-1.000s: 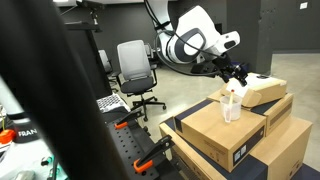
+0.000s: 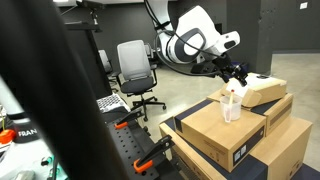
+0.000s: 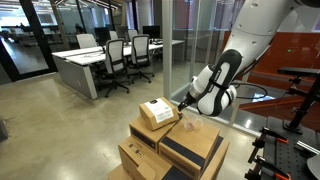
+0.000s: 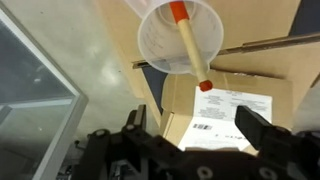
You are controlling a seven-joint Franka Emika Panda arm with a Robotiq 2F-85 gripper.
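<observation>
A translucent cup (image 4: pixel 160 40) stands on top of a cardboard box (image 2: pixel 215 125), and it also shows as a pale cup (image 2: pixel 231 107) in exterior view 1. Within the wrist view, a tan stick (image 4: pixel 190 42) with a red band and a red tip stands leaning in the cup and reaches past its rim. My gripper is open, its dark fingers (image 4: pixel 137 125) far apart with nothing between them. From outside, the gripper (image 2: pixel 236 76) hangs just above and behind the cup. In exterior view 2 the cup is faint and hard to make out.
Behind the cup lies another cardboard box (image 3: pixel 158 113), with a white label (image 4: pixel 225 118) in the wrist view. More boxes stand beside and below. Office chairs (image 3: pixel 112 55) and desks are farther back, with open floor (image 3: pixel 60 140) to the left.
</observation>
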